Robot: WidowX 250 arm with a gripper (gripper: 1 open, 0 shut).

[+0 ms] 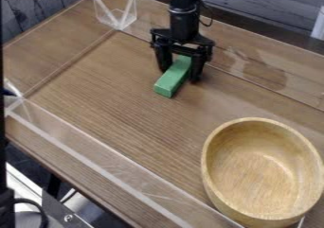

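The black robot gripper [180, 44] reaches down from the top centre of the camera view, over a green oblong object [171, 80] lying on the wooden table. Dark fingers surround the upper end of the green object; whether they are closed on it is unclear at this size.
A large tan round bowl [259, 175] fills the lower right. A small clear container [116, 14] stands at the upper left. The middle and left of the wooden table [89, 109] are largely bare. Dark cables lie beyond the left edge.
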